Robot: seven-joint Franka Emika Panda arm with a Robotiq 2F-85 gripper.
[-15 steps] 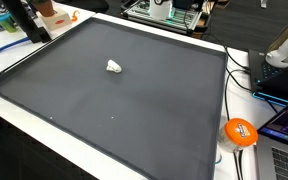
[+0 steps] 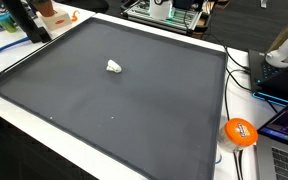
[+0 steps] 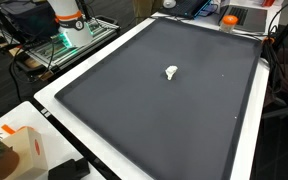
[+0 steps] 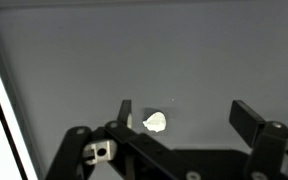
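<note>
A small white object (image 2: 113, 66) lies alone on the grey board. The same white piece (image 3: 170, 72) shows in exterior view 2, and what it is cannot be made out. From the wrist, the white object (image 4: 155, 122) appears just inside the left finger, low in the picture. My gripper is open above the board, its black fingers wide apart and nothing held between them. In both exterior views the fingers are out of sight.
The large grey board (image 2: 134, 110) is otherwise bare, with a raised dark rim. Beyond it stand an orange-lidded container (image 2: 238, 134) and a laptop (image 2: 282, 158) at the right of exterior view 1. A wooden block (image 3: 22, 152) sits near a corner in exterior view 2.
</note>
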